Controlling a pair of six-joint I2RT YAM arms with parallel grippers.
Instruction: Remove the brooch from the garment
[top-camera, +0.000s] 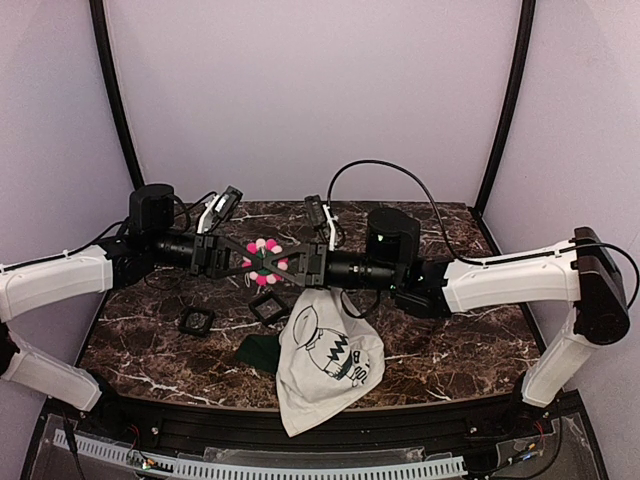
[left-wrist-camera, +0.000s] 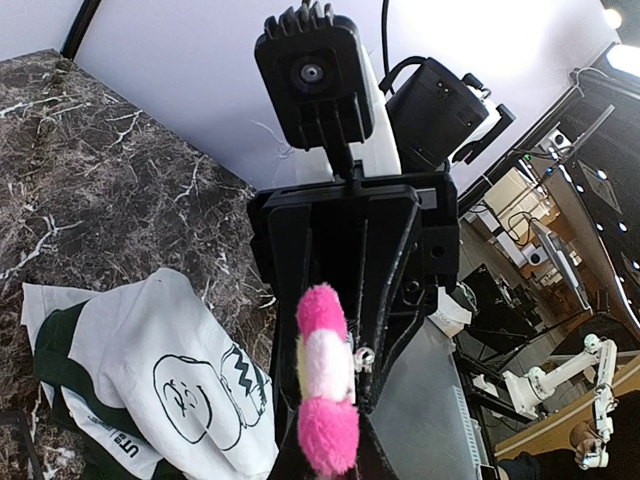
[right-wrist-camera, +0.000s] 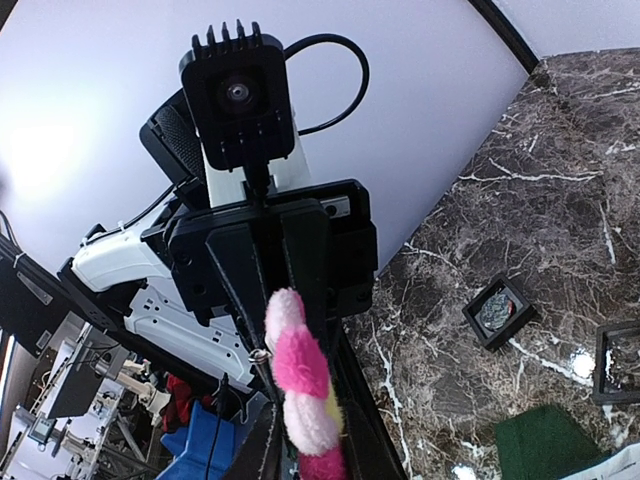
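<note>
The brooch is a fluffy pink-and-white flower (top-camera: 262, 245), held up in the air between my two grippers, well above the table. My left gripper (top-camera: 250, 261) is shut on it from the left, while my right gripper (top-camera: 278, 260) is shut on it from the right. Edge-on, the brooch (left-wrist-camera: 328, 365) covers the left fingertips in the left wrist view; a small metal piece shows at its side. The right wrist view has the brooch (right-wrist-camera: 302, 362) over the right fingertips likewise. Apart from the brooch, the white garment (top-camera: 325, 370) with a cartoon print lies crumpled below.
A dark square frame (top-camera: 197, 320) lies on the marble table at the left. Another dark square (top-camera: 268, 307) sits just behind the garment. Dark green cloth (top-camera: 259, 352) pokes out on the garment's left. Bare table (top-camera: 440, 350) extends to its right.
</note>
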